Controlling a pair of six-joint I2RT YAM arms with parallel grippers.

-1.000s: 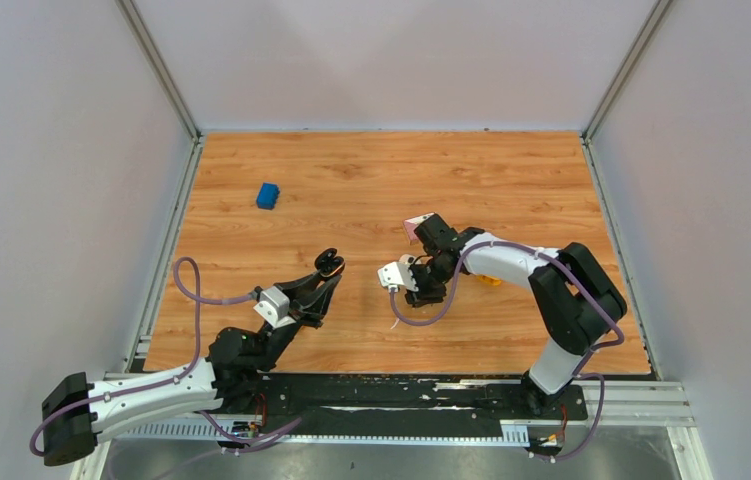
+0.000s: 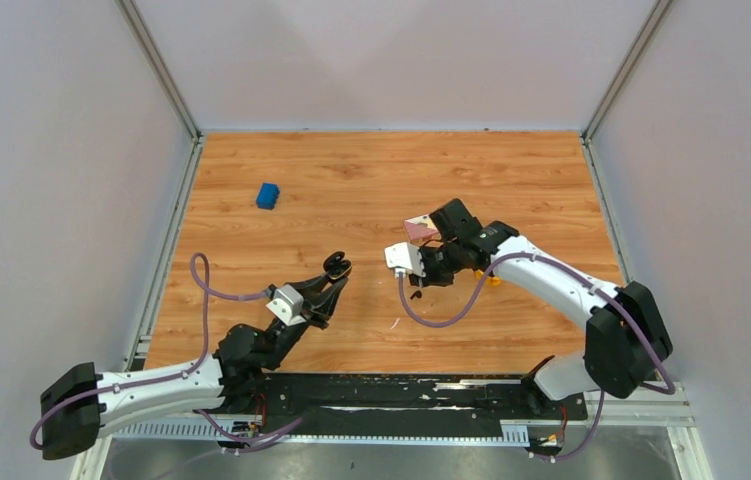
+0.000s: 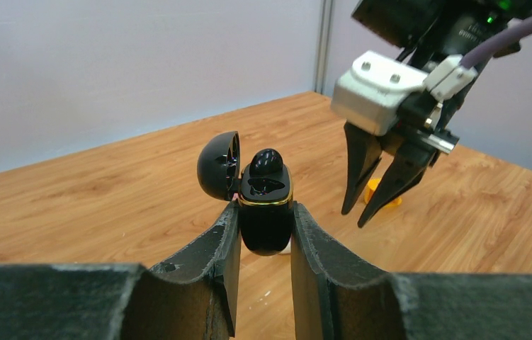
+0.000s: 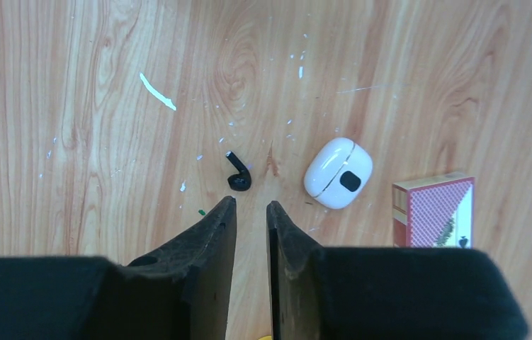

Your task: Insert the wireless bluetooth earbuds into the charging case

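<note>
My left gripper is shut on a black charging case (image 3: 266,230) with a gold rim, held upright above the table. Its round lid (image 3: 214,166) is swung open to the left. A rounded black piece, which looks like an earbud (image 3: 268,161), stands up in the case; the slot in front of it looks empty. One black earbud (image 4: 240,180) lies on the table, stem pointing away from the right fingertips in the right wrist view. Over it hangs my right gripper, fingers slightly apart and nothing between them.
A closed white case (image 4: 338,173) lies near the earbud, and a pink patterned box (image 4: 434,209) stands beyond it. Far left on the table is a blue block (image 2: 267,196). Something yellow (image 2: 491,278) sits under the right arm. The table's middle is otherwise clear.
My right gripper has risen from the table and shifted right, its elbow swinging outward, and the loose earbud now shows beneath it. My left gripper with the case has moved slightly right.
</note>
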